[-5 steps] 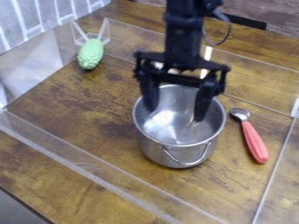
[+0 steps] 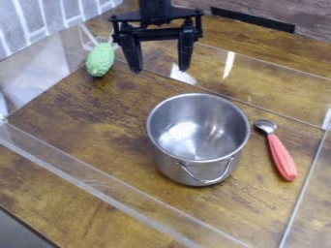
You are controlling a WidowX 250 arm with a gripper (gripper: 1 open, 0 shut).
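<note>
My black gripper hangs open at the top centre of the camera view, nothing between its fingers, above and behind a steel pot with a wire handle. The pot stands upright in the middle of the wooden surface, and the part of its inside that shows looks empty. A green corn-like toy lies at the upper left, just left of the gripper. A spoon or scoop with a red handle lies to the right of the pot.
Clear low walls border the work area on the wooden table. The surface left of the pot and at the back right is free.
My gripper has moved up and back, to the left, away from over the pot. The pot, green toy and red-handled utensil lie as before.
</note>
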